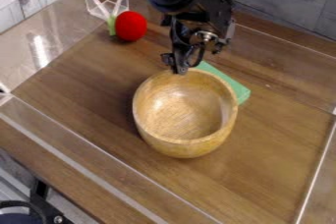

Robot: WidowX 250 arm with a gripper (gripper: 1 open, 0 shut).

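My dark gripper (pixel 187 56) hangs in the upper middle of the camera view, just above the far rim of a large wooden bowl (pixel 184 115). Whether its fingers are apart or closed is hard to tell. A green flat object (pixel 226 87) lies behind the bowl on the right, partly hidden by it. The bowl is empty.
A red ball-like object (pixel 130 26) and a clear plastic piece (pixel 108 4) stand at the back left. The wooden table is clear at the left and the lower right. A wall runs along the back right.
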